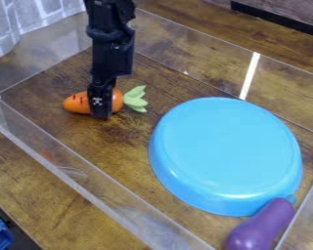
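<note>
An orange toy carrot [81,104] with pale green leaves [134,97] lies on the wooden floor of the work area, left of centre. My black gripper [102,102] reaches down from the top and sits right on the carrot, its fingers covering the middle of it. Whether the fingers are closed on the carrot is hard to make out.
A large light blue round object [225,154] fills the right middle. A purple eggplant [257,229] lies at the lower right. Clear walls bound the area at left and front. Bare wood [199,68] is free at the back.
</note>
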